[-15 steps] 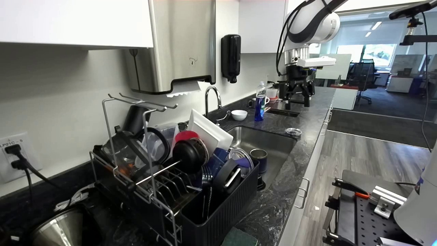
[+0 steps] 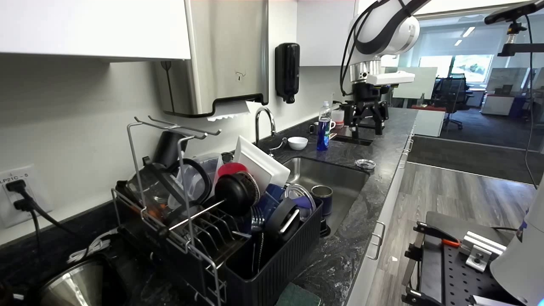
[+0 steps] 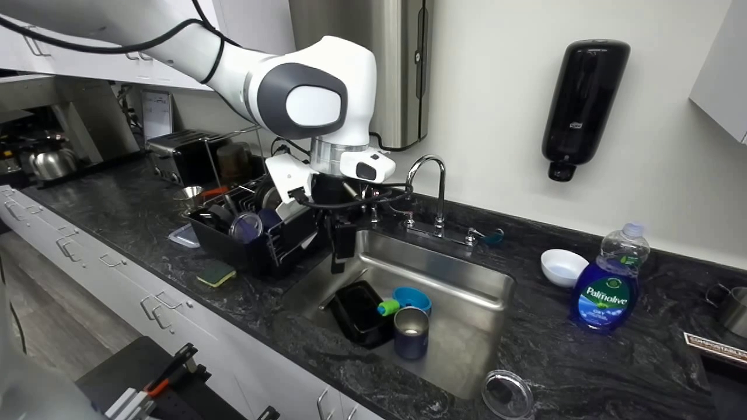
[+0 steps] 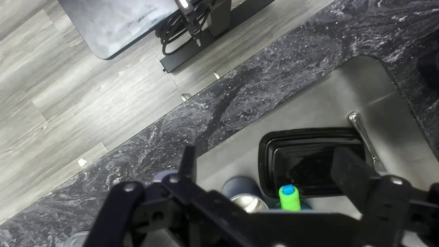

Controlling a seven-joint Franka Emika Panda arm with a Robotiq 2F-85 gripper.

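Note:
Above the sink area, my gripper (image 2: 367,130) hangs open and empty, its fingers pointing down. In the wrist view the two dark fingers (image 4: 188,162) are wide apart, well above the sink. Inside the steel sink (image 3: 458,280) lie a black tray (image 4: 317,160), a dark blue metal mug (image 3: 411,336) and a light blue cup (image 3: 413,297). A bright green piece with a blue tip (image 4: 290,198) is beside the tray's edge. Along the tray's far end rests a metal utensil (image 4: 364,136). The gripper's own body hides part of the mug and the cup in the wrist view.
A full dish rack (image 2: 301,255) stands beside the sink. On the counter are a blue soap bottle (image 3: 606,297), a white bowl (image 3: 562,267), a clear lid (image 3: 507,393) and a sponge (image 3: 216,273). The faucet (image 3: 441,185) rises at the sink's back edge.
In exterior view 1 the arm and gripper have shifted slightly to the left and a little lower. The objects on the counter and in the rack look unmoved.

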